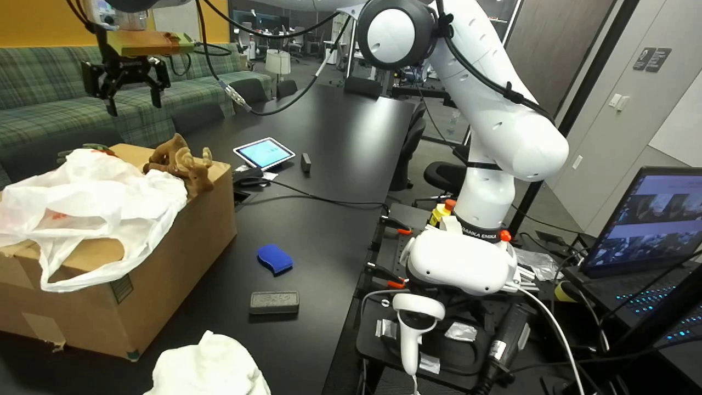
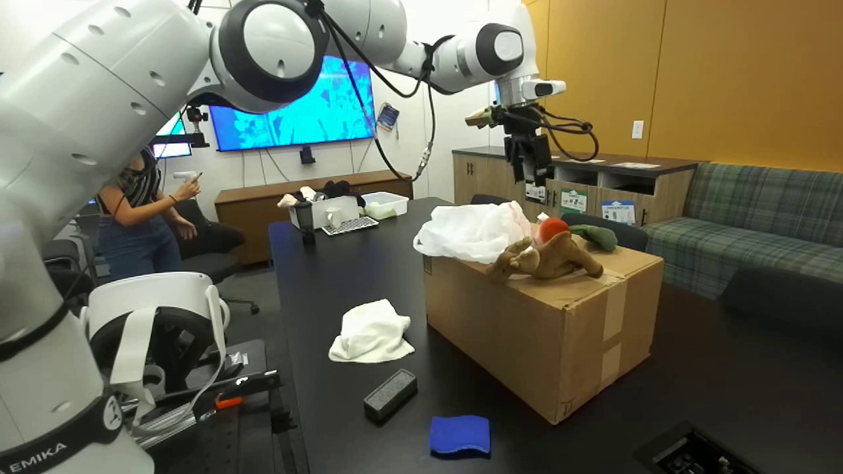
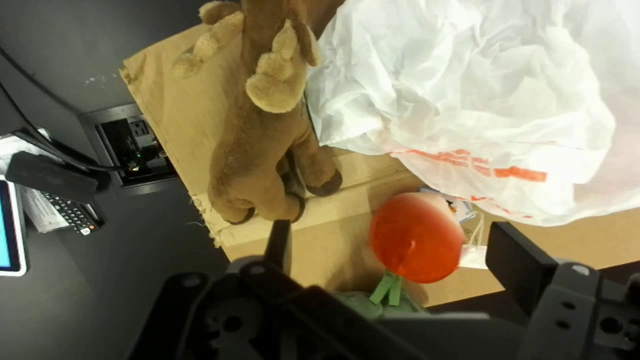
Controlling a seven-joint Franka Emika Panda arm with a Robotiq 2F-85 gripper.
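Note:
My gripper is open above the cardboard box [image 1: 187,263], its fingers wide apart and nothing held. In the wrist view a red, rounded object [image 3: 417,237] with a pale side lies on the box below the gap. Beside it sits a brown plush moose [image 3: 258,150], and a white plastic bag [image 3: 468,78] covers much of the box top. A green item [image 2: 594,236] lies near the red object, partly hidden by my gripper in the wrist view. The exterior views show clear height between my fingers and these things.
On the black table lie a blue sponge [image 1: 274,259], a dark grey eraser-like block [image 1: 274,303] and a white cloth [image 2: 371,332]. A tablet [image 1: 264,153] rests farther back. Open table space surrounds them; a headset [image 1: 458,260] sits by the arm's base.

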